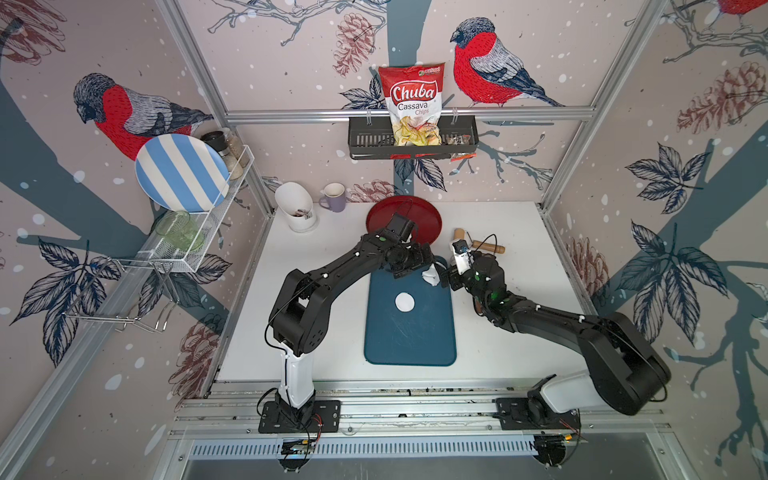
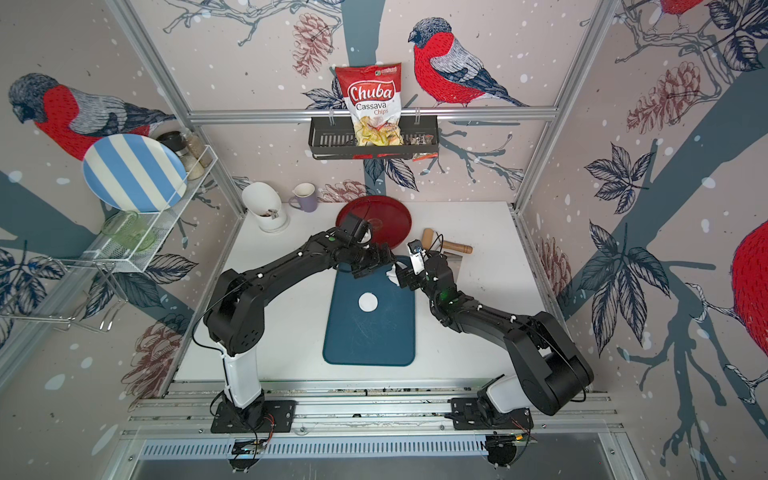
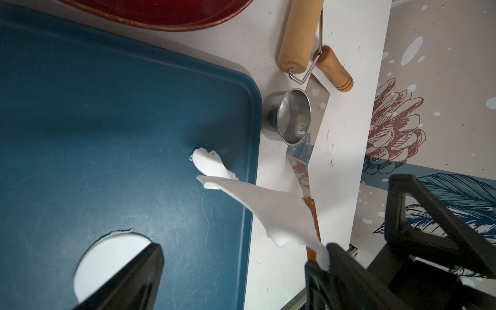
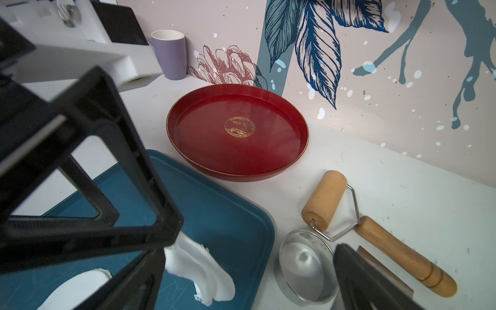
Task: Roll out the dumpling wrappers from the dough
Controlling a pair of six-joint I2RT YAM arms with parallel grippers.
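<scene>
A flat round white wrapper point(image 1: 405, 301) lies on the blue board point(image 1: 409, 344). At the board's right edge a limp white sheet of dough point(image 3: 268, 206) hangs up at a slant, its upper end reaching one black fingertip point(image 3: 333, 268); whether it clings there cannot be told. Another white dough piece point(image 3: 210, 162) shows under its lower end. Open, my left gripper is over the board's far part. My right gripper also stands open at the right edge, with the sheet beside its left finger point(image 4: 142, 279). Nothing is clamped in either.
Beyond the board sits a red round tray point(image 4: 237, 155). To the right are a metal cup point(image 4: 304, 268), a wooden roller point(image 4: 324, 199) with its handle point(image 4: 405, 253), and a flat blade point(image 3: 317, 103). Both grippers stand close together. The near part of the board is clear.
</scene>
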